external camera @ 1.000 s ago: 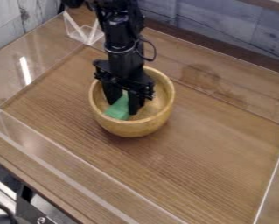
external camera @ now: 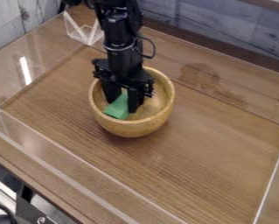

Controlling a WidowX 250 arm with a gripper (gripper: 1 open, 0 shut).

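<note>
A wooden bowl (external camera: 149, 125) sits near the middle of the table, with a green object (external camera: 117, 108) inside it, toward the bowl's left side. My black gripper (external camera: 121, 87) reaches down from the top into the bowl, its fingers over and around the green object's upper part. The dark fingers overlap, so whether they are shut on the object is unclear.
The bare wooden table (external camera: 205, 166) is clear to the right and front of the bowl. A blue-grey wall (external camera: 235, 35) stands behind it. Clear plastic pieces lie at the upper left and left edge.
My gripper has shifted very slightly; the bowl and green object look almost the same.
</note>
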